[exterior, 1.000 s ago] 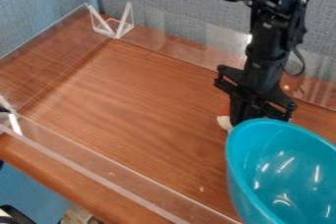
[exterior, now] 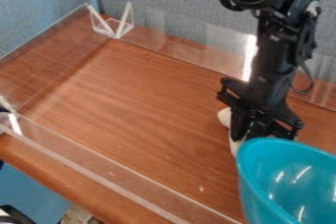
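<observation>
My black gripper (exterior: 254, 118) reaches down onto the wooden table behind a teal bin (exterior: 282, 184) at the lower right. A pale object (exterior: 226, 118) shows partly at the gripper's lower left, mostly hidden by it and the bin. I cannot tell whether the fingers are open or shut on it.
A clear plastic corner piece stands at the back left. Clear panels edge the back and front of the wooden table (exterior: 125, 100). The middle and left of the tabletop are clear.
The teal bin has shifted rightward and down in view, showing less of its interior. My gripper has moved slightly down and stays beside the pale object.
</observation>
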